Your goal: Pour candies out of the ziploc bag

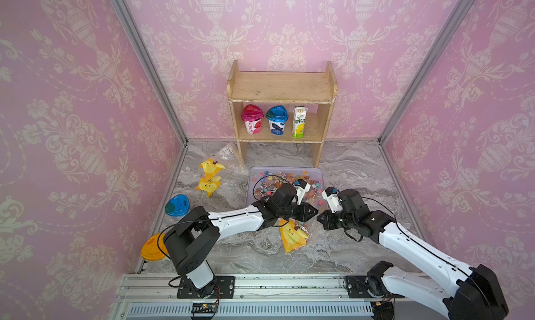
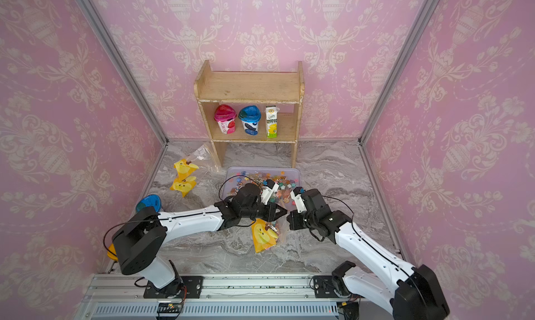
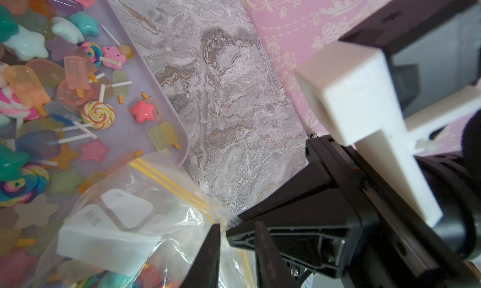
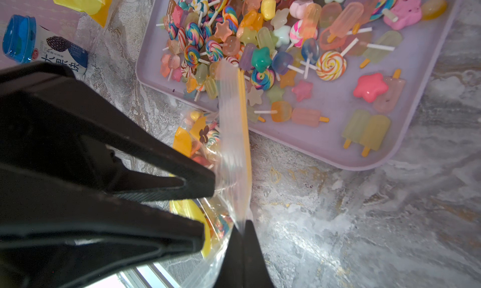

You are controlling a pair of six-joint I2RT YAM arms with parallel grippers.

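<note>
A clear ziploc bag point(image 3: 120, 227) with a yellow packet point(image 1: 292, 236) and candies lies in front of the candy tray point(image 1: 254, 174). My right gripper is shut on the bag's zip edge. My left gripper is beside it at that edge, fingers apart; in the right wrist view its two fingertips frame part of the bag, with no clear grip. Both grippers face each other over the bag in the top views.
A wooden shelf point(image 1: 284, 86) with two cups and a carton stands behind the tray. Other yellow packets point(image 1: 210, 183), a cup with a blue lid point(image 1: 177, 205) and an orange lid point(image 1: 151, 247) lie left. Table space at right is clear.
</note>
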